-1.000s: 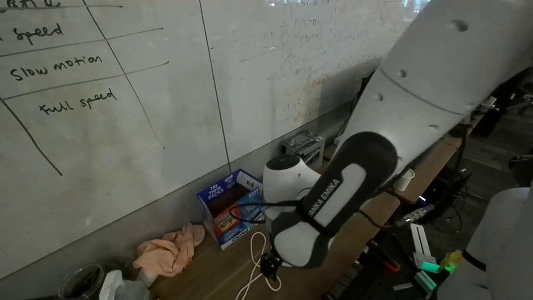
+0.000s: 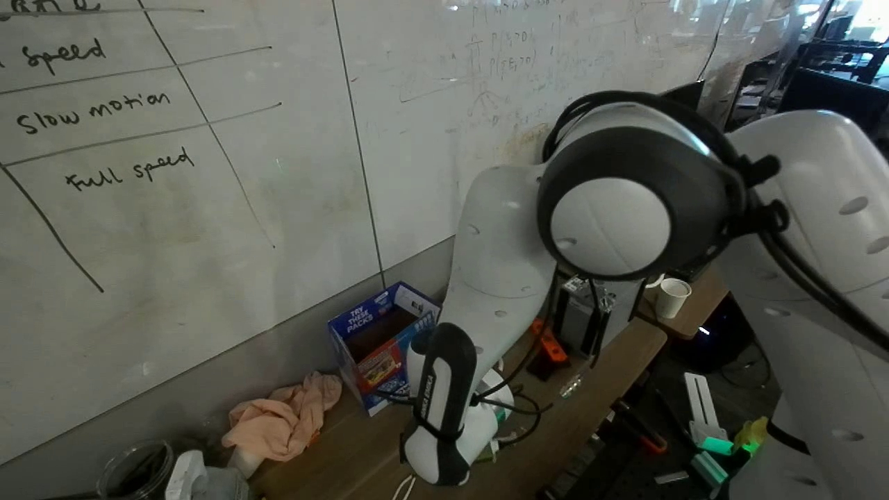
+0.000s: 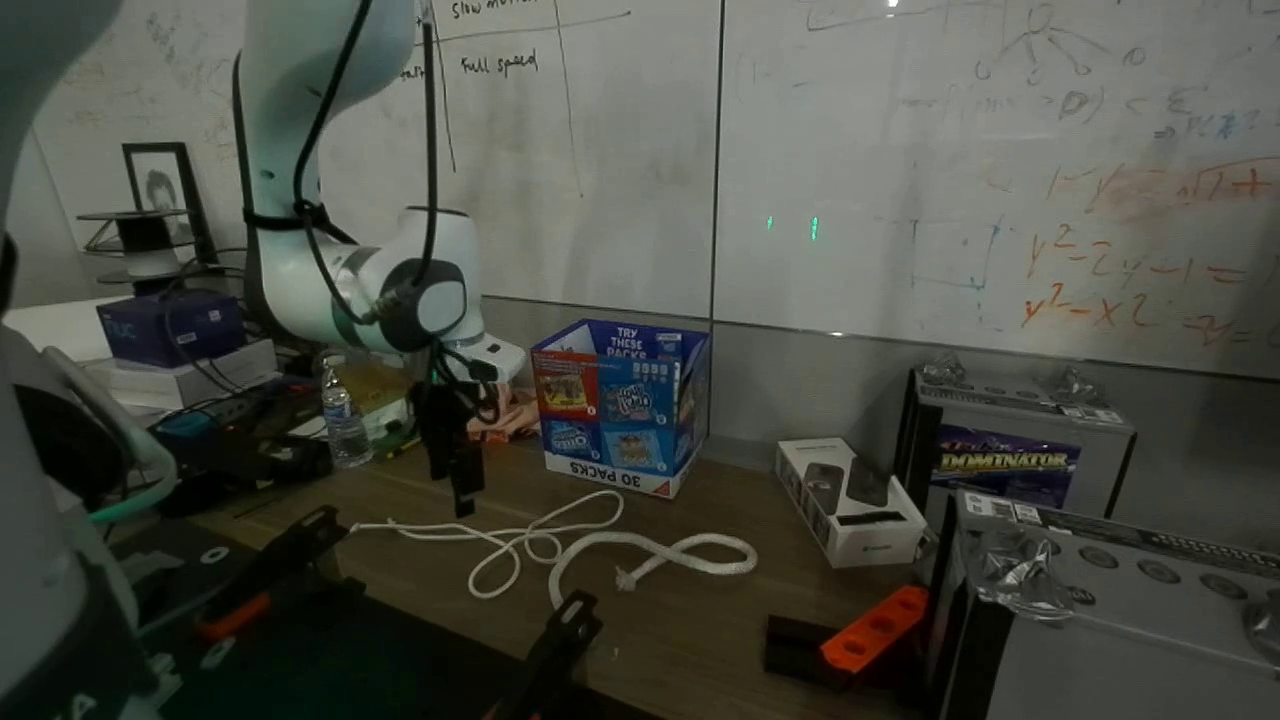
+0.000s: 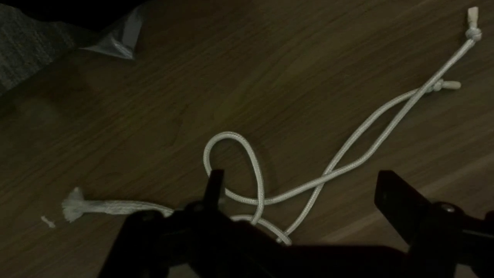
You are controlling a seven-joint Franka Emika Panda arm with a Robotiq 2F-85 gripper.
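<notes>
A white rope (image 3: 522,534) lies in loose loops on the wooden table (image 3: 708,618). Its frayed, thicker end (image 4: 111,207) is at the left of the wrist view, and two knotted ends (image 4: 473,34) reach the upper right. My gripper is open above the rope, its two dark fingers (image 4: 393,194) spread wide. Part of the rope is hidden behind the left finger and the gripper body. From the second exterior view, the gripper (image 3: 464,480) hangs near the rope's left part, with no rope visibly held.
A blue snack box (image 3: 624,408) stands against the whiteboard behind the rope. Further right are a white carton (image 3: 849,504), an orange part (image 3: 876,630) and grey battery-like boxes (image 3: 1116,624). A peach cloth (image 2: 283,417) and a water bottle (image 3: 342,414) are on the left side.
The arm has swung and refolded, with its elbow now showing in the first exterior view. The hand has shifted left there and covers most of the rope. Box and cloth are unmoved.
</notes>
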